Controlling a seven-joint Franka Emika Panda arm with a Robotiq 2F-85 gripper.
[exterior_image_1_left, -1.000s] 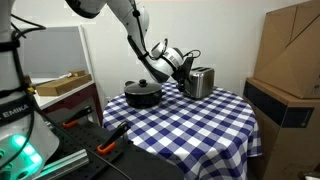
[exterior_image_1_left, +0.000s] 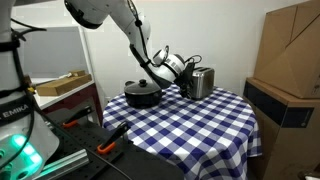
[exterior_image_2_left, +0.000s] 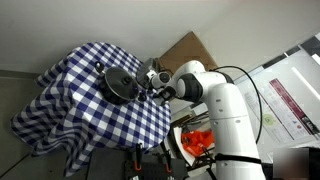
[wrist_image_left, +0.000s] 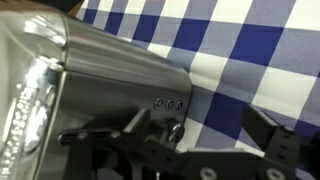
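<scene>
On the checkered cloth stands a silver toaster (exterior_image_1_left: 201, 82), filling the left half of the wrist view, where its metal side (wrist_image_left: 125, 75) and small round buttons show. My gripper (exterior_image_1_left: 184, 88) is beside the toaster, low against its near end. In the wrist view the gripper has its black fingers spread apart at the lower edge, near the toaster's dark knob (wrist_image_left: 176, 132). Nothing shows held between them. A black pot (exterior_image_1_left: 143, 93) with a lid sits to the left on the cloth.
The blue-and-white checkered cloth (exterior_image_1_left: 190, 125) has free room in front of the toaster. Cardboard boxes (exterior_image_1_left: 286, 75) stand at the right, and a wooden box (exterior_image_1_left: 62, 85) lies at the left.
Over the last second my arm and gripper have shifted slightly lower beside the toaster. The pot and toaster look unmoved.
</scene>
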